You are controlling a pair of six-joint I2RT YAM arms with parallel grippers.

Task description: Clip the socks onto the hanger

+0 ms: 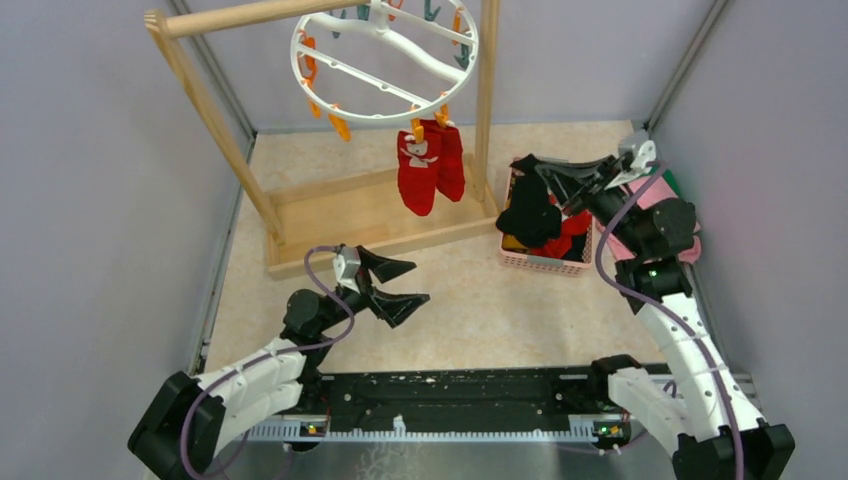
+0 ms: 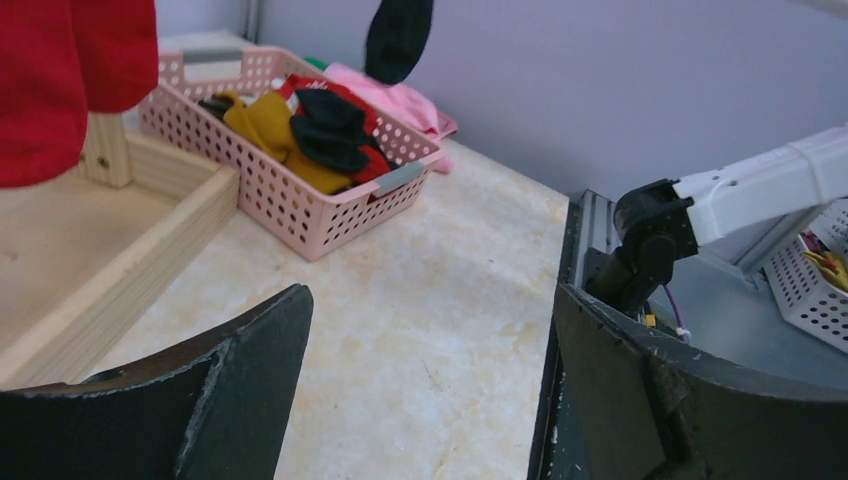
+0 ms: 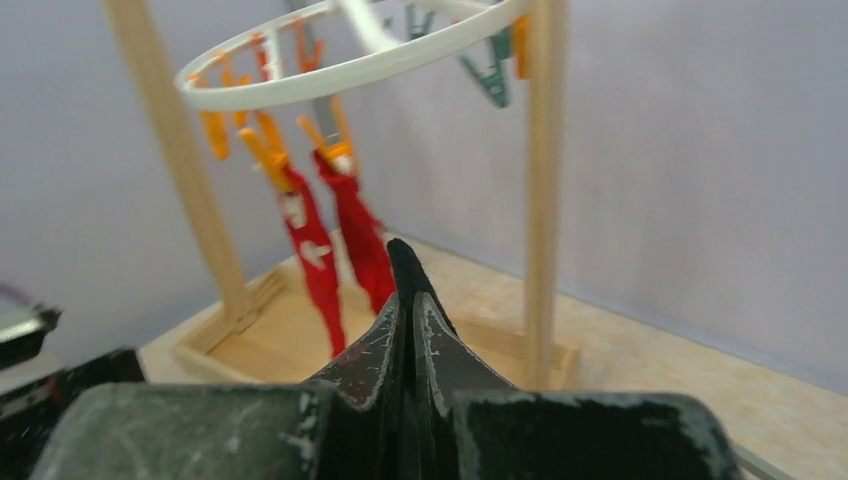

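A black sock (image 1: 530, 212) hangs above the pink basket with my right gripper (image 1: 543, 170) shut on it; in the right wrist view a bit of black cloth (image 3: 408, 266) pokes out between the fingertips. The sock's lower end (image 2: 398, 42) shows at the top of the left wrist view. Two red socks (image 1: 430, 168) hang from orange clips (image 1: 417, 130) on the front rim of the round white hanger (image 1: 375, 118). Low over the table, left of centre, my left gripper (image 1: 420, 282) stands open and empty.
Several socks lie in the pink basket (image 1: 545, 263), among them a mustard one (image 2: 262, 125). Pink cloth (image 1: 690, 225) lies right of it. The hanger's wooden frame (image 1: 487, 100) rises left of the basket. Other hanger clips (image 3: 490, 78) are bare. The front table is clear.
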